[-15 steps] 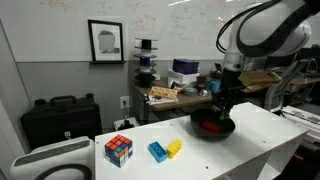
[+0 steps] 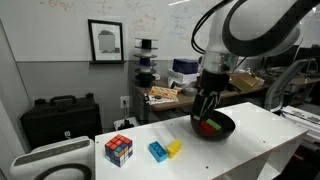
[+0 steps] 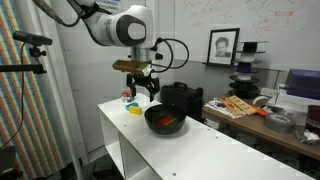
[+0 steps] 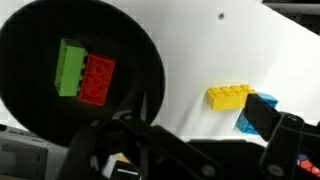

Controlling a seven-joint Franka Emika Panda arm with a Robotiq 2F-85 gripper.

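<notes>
Inside the black bowl (image 4: 125, 45) lie a green block (image 4: 70, 67) and a red block (image 4: 97, 79), side by side and touching in the wrist view. My gripper is open and empty, its fingers over the bowl's rim and the white table beside it. In exterior view 1 the gripper (image 2: 204, 104) hangs low over the left part of the bowl (image 2: 227, 124). On the table to the left of the bowl, a yellow block (image 2: 174, 148) lies near a blue block (image 2: 157, 152).
Further left is a multicoloured cube (image 2: 118, 150), with a grey-white appliance (image 2: 60, 162) beyond it. A black case (image 2: 62, 119) stands behind. Bare white tabletop (image 3: 205, 155) extends on the other side of the bowl.
One second ago the green block was at my gripper above the bowl; now it lies in the bowl beside the red one. The arm has moved left in exterior view 1.
</notes>
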